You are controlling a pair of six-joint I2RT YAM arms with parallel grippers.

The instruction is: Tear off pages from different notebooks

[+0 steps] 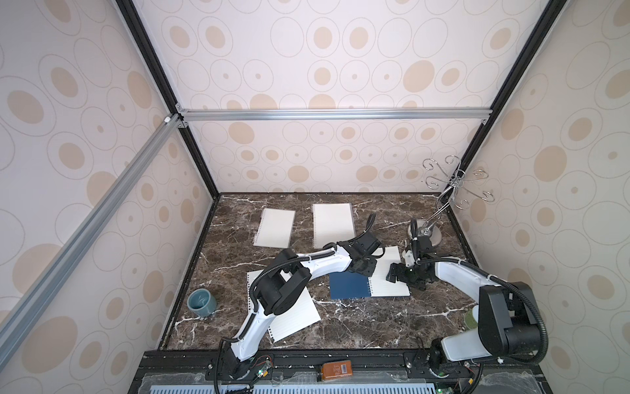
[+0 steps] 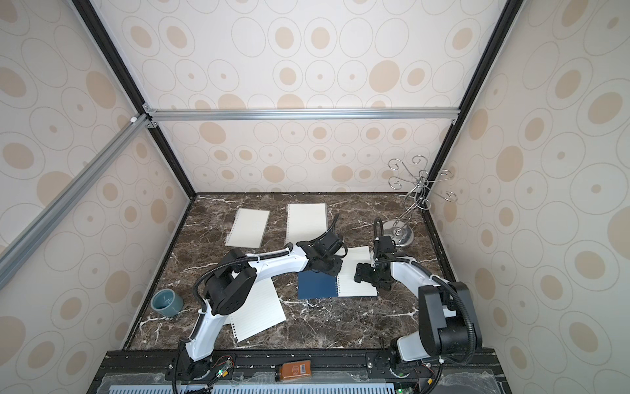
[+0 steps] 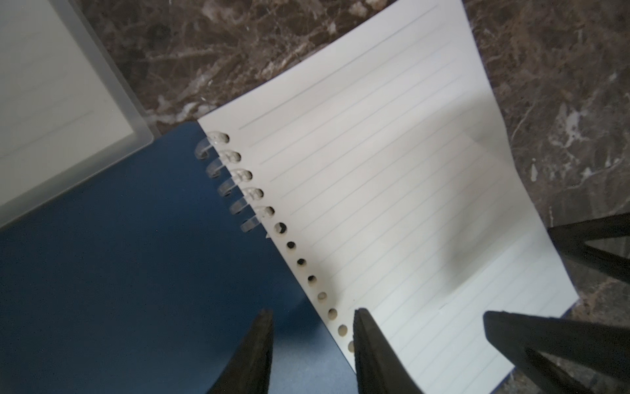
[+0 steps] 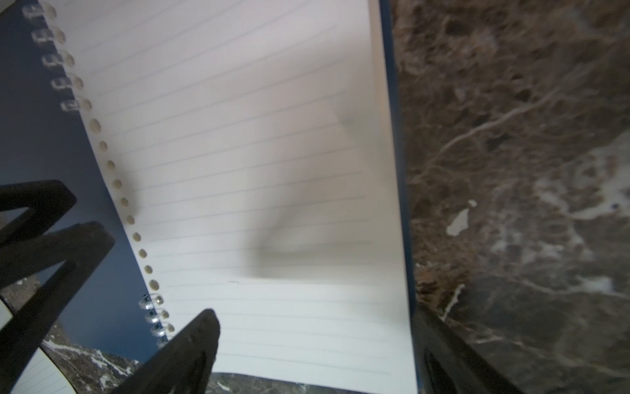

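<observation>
An open spiral notebook with blue cover [image 1: 347, 287] and white lined page [image 4: 275, 164] lies at centre right. Part of the page's holed edge is free of the coils. My left gripper stands open over the coil side, fingertips near the cover and holes. My right gripper is open over the page, one finger either side near the lower page and its outer edge. Other notebooks [image 1: 274, 228] lie at the back; lined sheets [image 1: 295, 318] lie at front left.
A teal mug [image 1: 201, 302] stands at front left. A silver hook stand [image 2: 403, 233] is behind the right arm. Walls enclose the marble table, which has bare patches at the front.
</observation>
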